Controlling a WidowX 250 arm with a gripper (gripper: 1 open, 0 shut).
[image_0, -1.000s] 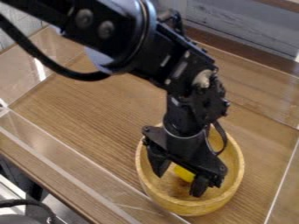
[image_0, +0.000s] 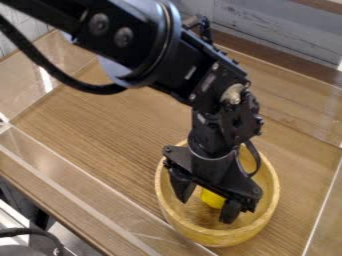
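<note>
My gripper (image_0: 207, 190) is lowered into a tan round bowl (image_0: 214, 230) at the lower right of the camera view, its black fingers standing open. A small yellow object (image_0: 211, 198) lies in the bowl between the fingers, partly hidden by them. I cannot tell whether the fingers touch it.
The wooden tabletop (image_0: 94, 140) is clear to the left and right of the bowl. A wooden ledge runs along the back. A black cable (image_0: 34, 232) shows at the lower left edge.
</note>
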